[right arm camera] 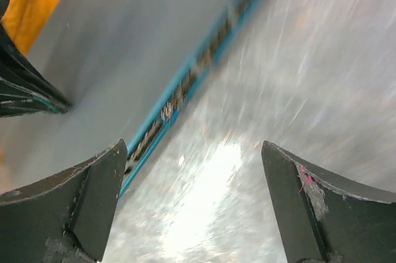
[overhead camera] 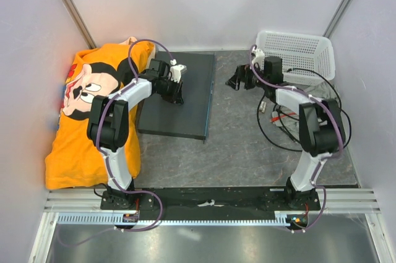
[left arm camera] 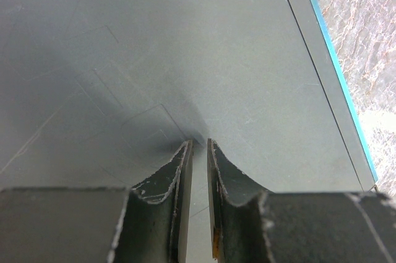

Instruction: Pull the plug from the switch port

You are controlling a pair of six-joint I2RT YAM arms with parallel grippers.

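Note:
A dark flat switch box (overhead camera: 185, 117) lies on the floor, with a blue strip of ports (right arm camera: 163, 120) along its right edge. My left gripper is over the box's top face, its fingertips close together with a narrow gap and nothing seen between them. My right gripper stands open to the right of the port strip, apart from it, with nothing between its fingers. Small pieces show in the port strip; I cannot tell whether any is a plug.
An orange cartoon cloth (overhead camera: 80, 145) lies at the left, a white basket (overhead camera: 297, 46) at the back right. Black and red cables (overhead camera: 291, 148) lie on the right. The grey floor before the box is clear.

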